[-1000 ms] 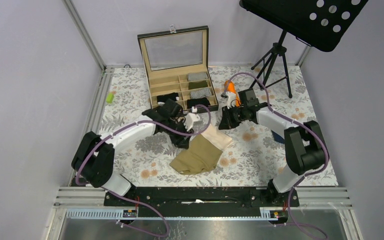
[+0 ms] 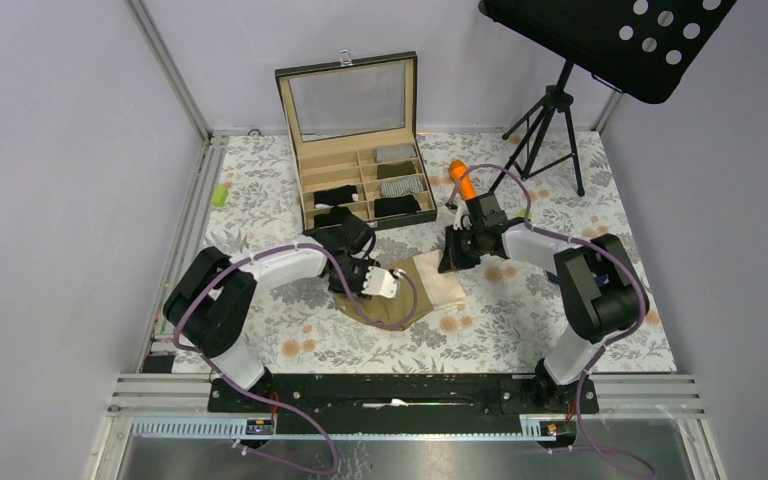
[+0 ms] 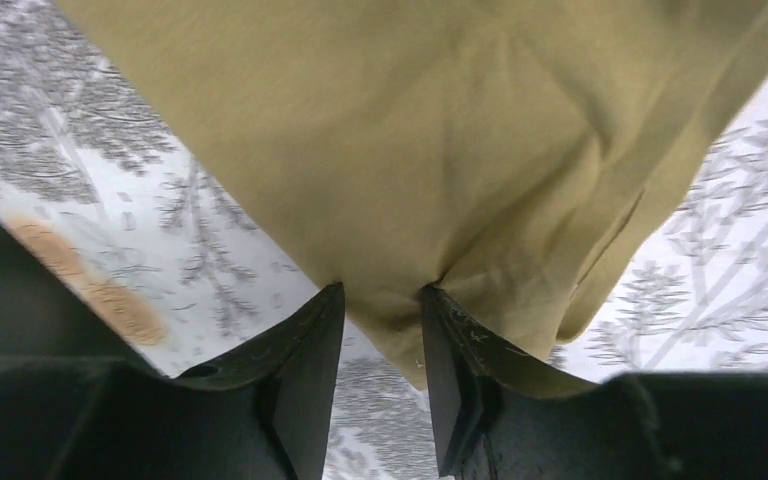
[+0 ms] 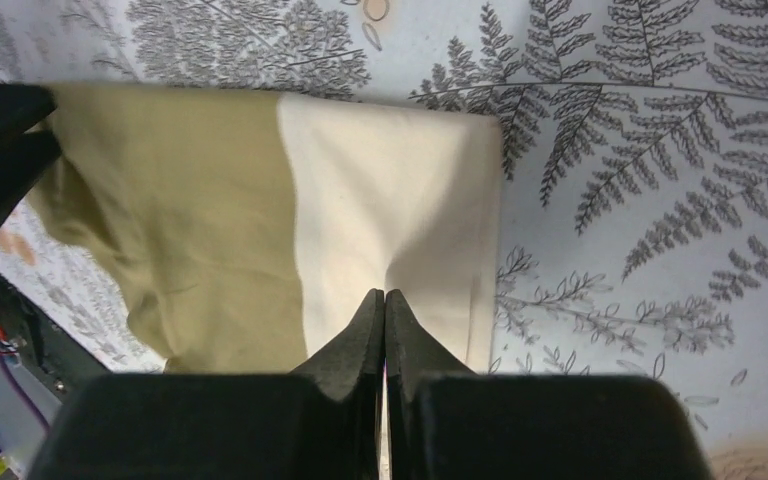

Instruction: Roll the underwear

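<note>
An olive underwear (image 2: 390, 310) with a cream waist section (image 2: 438, 285) lies flat and wrinkled at the table's front middle. My left gripper is at its lower edge in the left wrist view, fingers a little apart, the cloth puckered at the fingertips; whether cloth is held is unclear. My right gripper rests shut on the cream section near its outer edge, with nothing visible between its fingertips.
An open organizer box (image 2: 365, 187) with rolled items stands behind the cloth. An orange object (image 2: 460, 178) and a black stand (image 2: 557, 100) are at the back right. Floral tabletop (image 2: 500, 330) surrounds the cloth.
My left gripper has come down onto the olive cloth, whose front edge has shifted up and become bunched. My right gripper has shifted onto the cream section.
</note>
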